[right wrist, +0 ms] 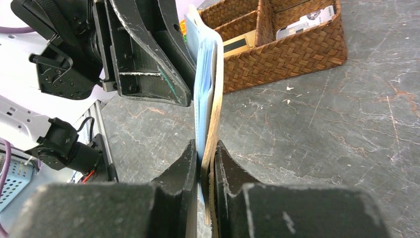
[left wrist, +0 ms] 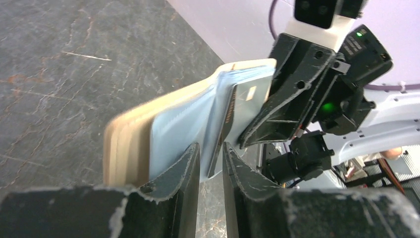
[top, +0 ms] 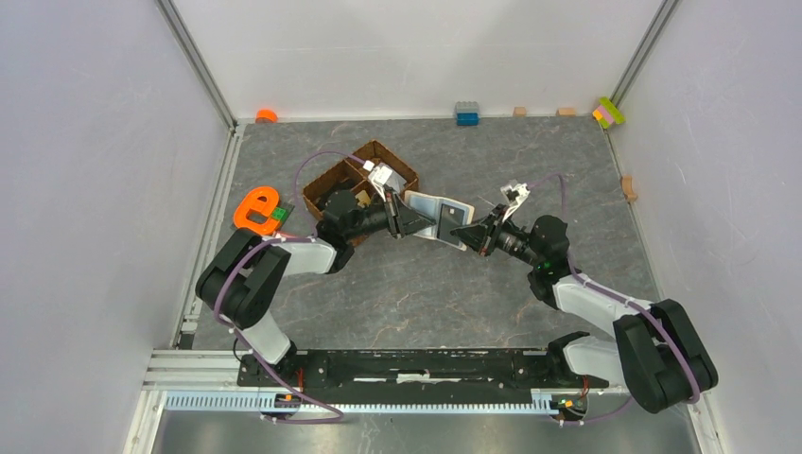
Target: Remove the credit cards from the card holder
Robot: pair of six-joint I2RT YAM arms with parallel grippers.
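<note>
The card holder point(top: 427, 205) is spread upright above the table, with a beige cover and light blue inside. Near its right side, my right gripper is shut on the holder, whose edge passes between the fingers. A dark card point(left wrist: 250, 94) with a pale square lies against the blue pocket point(left wrist: 178, 126). My left gripper has its fingertips apart at the holder's inner face, with the pocket and the card's dark edge showing in the gap. Whether either finger touches the card, I cannot tell. Other cards in the holder are hidden.
Behind the left arm stands a woven box point(right wrist: 292, 54) with compartments and some cards inside. An orange toy point(top: 255, 210) lies at the left. Blocks sit along the back edge, including a blue one point(top: 467, 119). The table's front middle is free.
</note>
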